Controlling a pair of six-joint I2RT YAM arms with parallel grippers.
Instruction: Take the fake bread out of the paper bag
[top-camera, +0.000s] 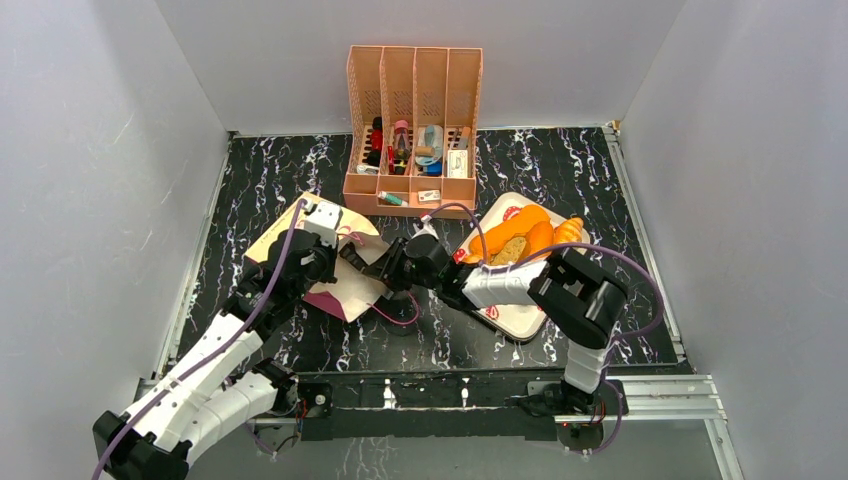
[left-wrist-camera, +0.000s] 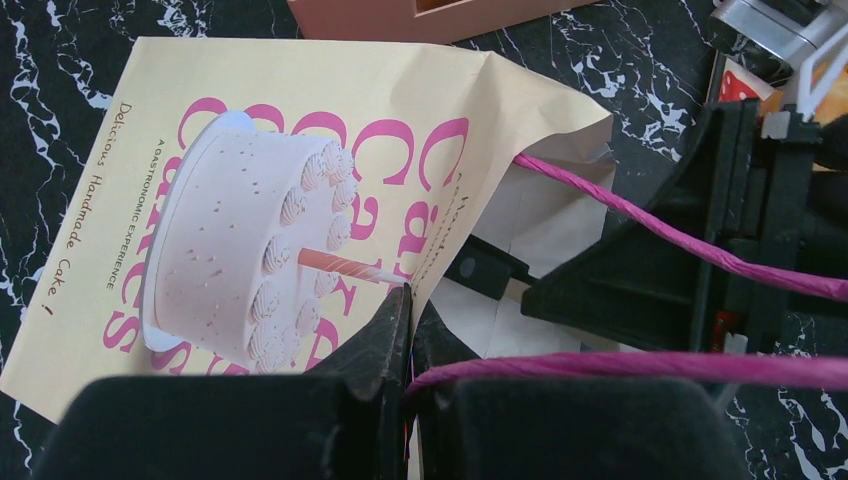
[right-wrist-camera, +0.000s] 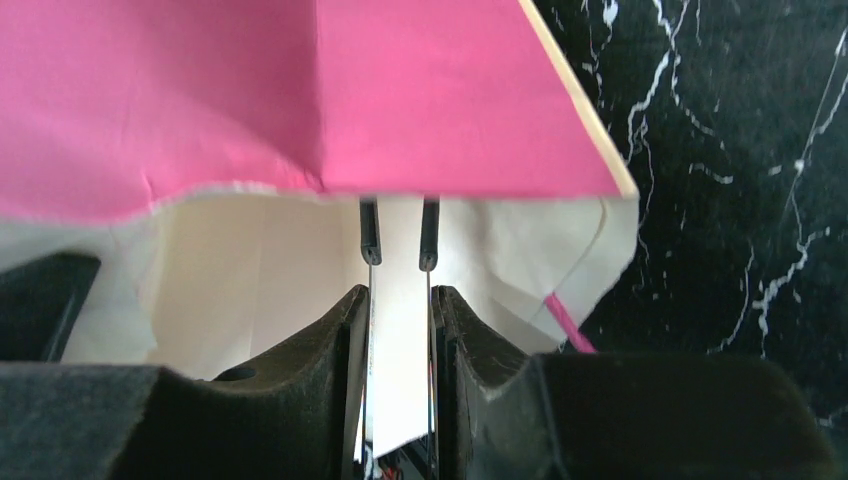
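Observation:
The cream paper bag (left-wrist-camera: 230, 250), printed with a pink-lettered cake picture, lies at the left of the table, pink rope handles attached. My left gripper is shut on the upper edge of its opening. My right gripper is at the mouth, its fingertips partly open and reaching into the pale interior, under the pink flap (right-wrist-camera: 430, 110). No bread shows inside the bag. Fake breads, such as the long orange loaf (top-camera: 515, 225) and the croissant (top-camera: 568, 230), lie on a white tray (top-camera: 520, 320) at the right.
A salmon divided organiser (top-camera: 415, 185) with small items stands at the back centre, just behind the bag. Grey walls bound the table. Dark marble table top (top-camera: 270, 160) shows bare at the back left and back right.

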